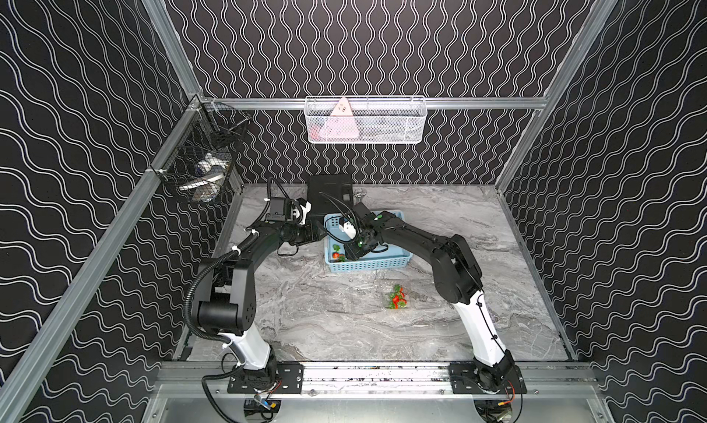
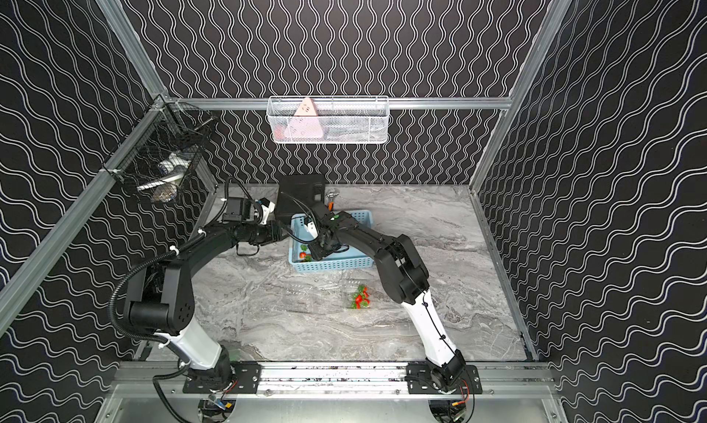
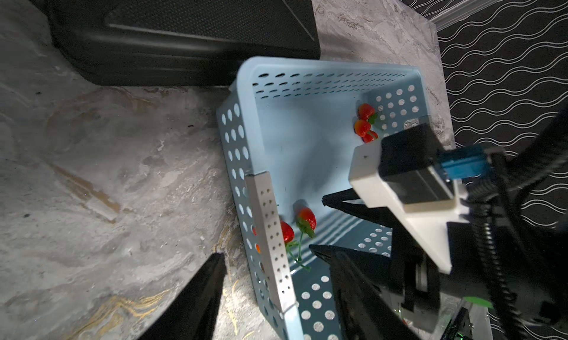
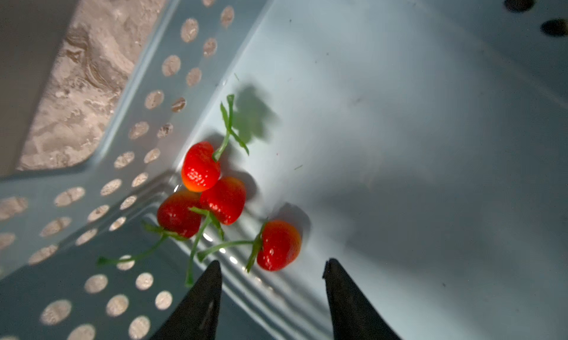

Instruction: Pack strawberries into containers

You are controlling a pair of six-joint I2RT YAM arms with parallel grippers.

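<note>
Red strawberries with green stems, such as one strawberry (image 4: pixel 278 245) at the right of a cluster (image 4: pixel 204 189), lie in a corner of the light-blue perforated basket (image 1: pixel 368 264). Open above them in the right wrist view is my right gripper, its fingertips apart and nothing clasped. More strawberries (image 3: pixel 365 119) sit by the basket's other end. My left gripper hangs open just outside the basket's left end, empty as far as I see. A clear container (image 2: pixel 358 296) holding several strawberries stands on the table in front of the basket.
A black case (image 3: pixel 177 38) lies against the back-left of the basket. Something clear and faint, perhaps an empty container (image 2: pixel 309 286), is left of the filled one. The marble table (image 1: pixel 324 327) is bare to the right.
</note>
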